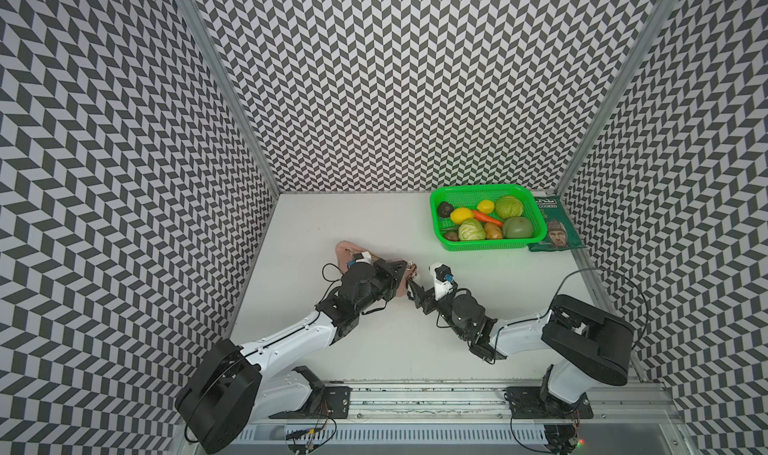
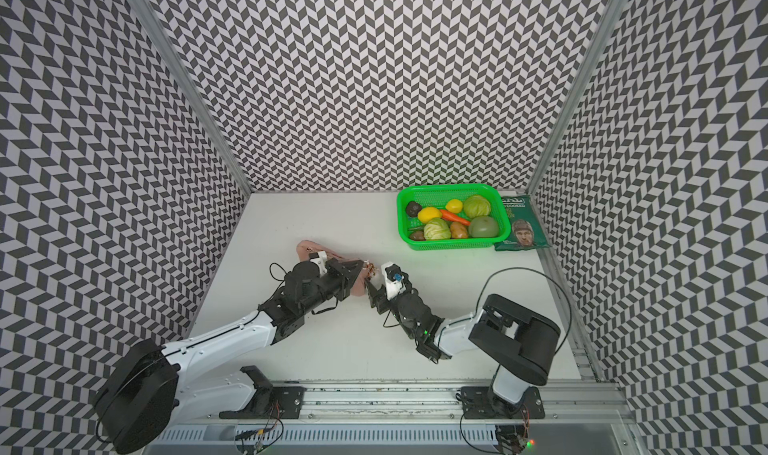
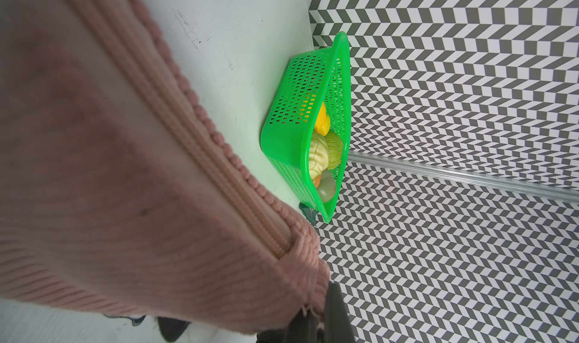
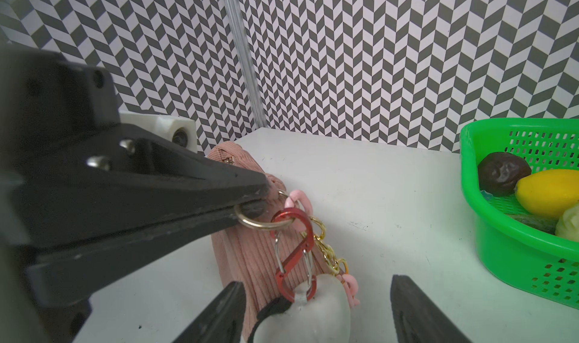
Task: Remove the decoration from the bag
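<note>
The pink corduroy bag stands left of the table's middle, its zip side [image 3: 199,144] filling the left wrist view. My left gripper is shut on a thin metal ring [image 4: 265,225] at the bag's end. Linked to that ring is a red carabiner [image 4: 295,255], and from it hangs a white rounded decoration [image 4: 322,319] with a black part. In the right wrist view, my right gripper is part open, one finger on either side of the decoration, with a gap showing on the right. A gold chain [image 4: 328,252] with pink pieces hangs beside it.
A green basket [image 1: 488,245] of toy fruit and vegetables stands at the back right, with a dark green packet [image 1: 557,227] beside it. Bare table [image 1: 368,215] lies behind the bag and in front of both arms.
</note>
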